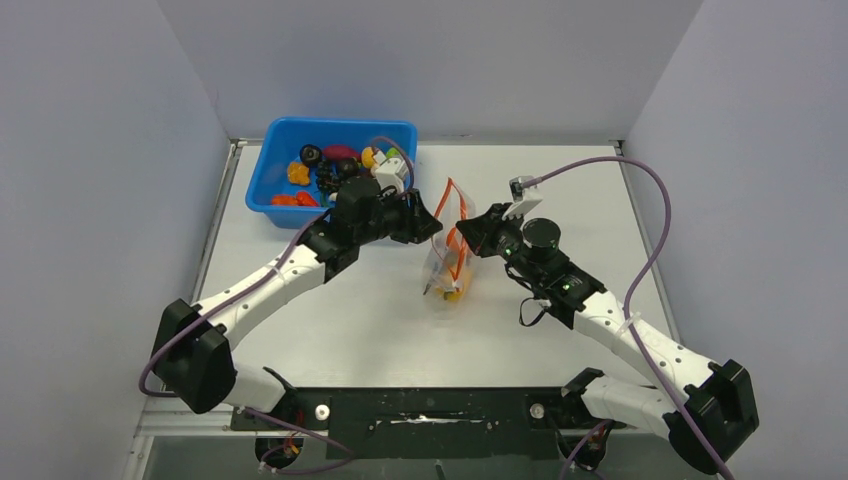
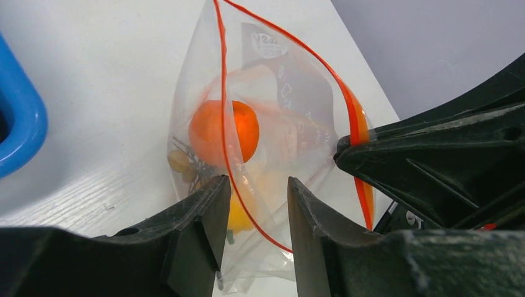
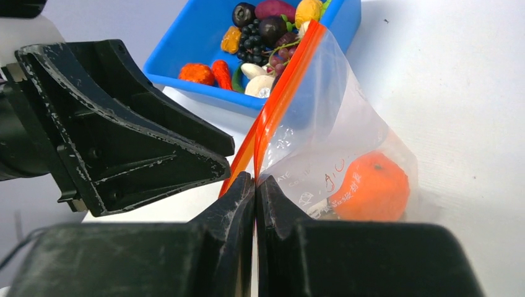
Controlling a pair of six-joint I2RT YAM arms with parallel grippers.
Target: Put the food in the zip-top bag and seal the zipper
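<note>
A clear zip top bag [image 2: 266,46] with orange edging stands with its mouth spread. Inside it are an orange round item [image 2: 224,131], a yellow item [image 2: 240,213] and small brownish pieces [image 2: 179,161]. My right gripper is shut on the orange-edged rim at the bag's right side. At the opposite side, my left gripper is part open, and the near orange rim [image 2: 226,148] runs down across the gap between its fingers. Whether that rim lies inside the gap or just beyond it, I cannot tell. From above, both grippers hide part of the bag's mouth.
A blue bin [image 1: 262,170] with several fruits and vegetables stands at the back left, close behind my left arm. The white table [image 1: 560,190] is bare to the right of the bag and in front of it.
</note>
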